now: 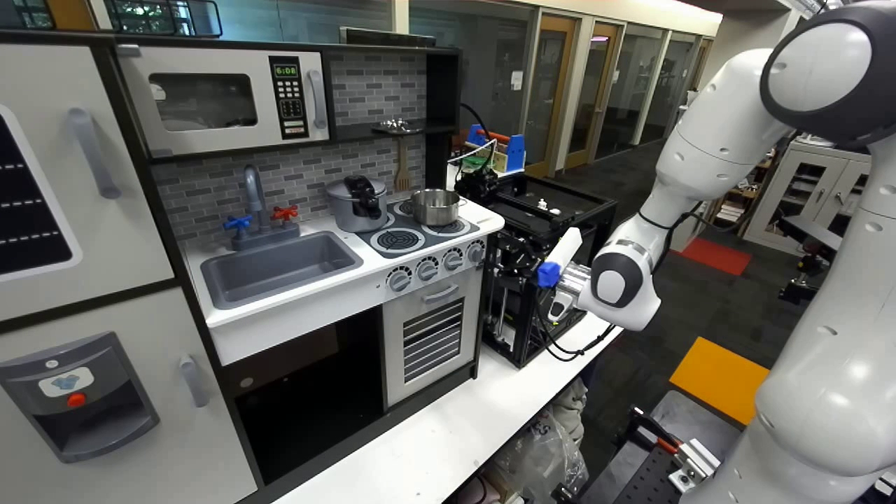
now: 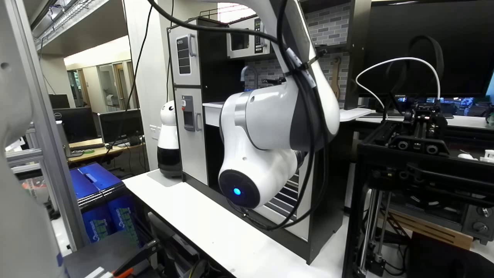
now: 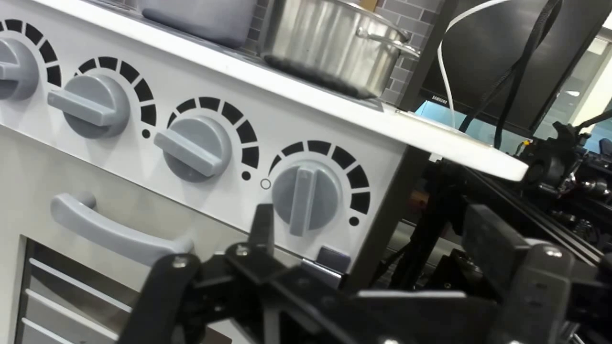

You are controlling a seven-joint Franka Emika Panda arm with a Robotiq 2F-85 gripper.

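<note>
In the wrist view my gripper is open, its two black fingers wide apart with nothing between them. The rightmost grey stove knob (image 3: 305,198) is beyond the left fingertip, its ridge nearly vertical in this view. The neighbouring knob (image 3: 195,149) and another knob (image 3: 94,107) have ridges slanting the other way. A grey oven handle (image 3: 123,235) lies to the lower left. In exterior view 1 the hand stands right of the toy kitchen, apart from the stove front, its fingers hard to make out. The arm hides them in exterior view 2.
A steel pot (image 1: 436,207) and a lidded grey pot (image 1: 357,204) sit on the stovetop, beside the sink (image 1: 281,267). A black-framed machine (image 1: 525,285) stands close behind my hand. The white table (image 1: 420,445) is clear in front of the oven.
</note>
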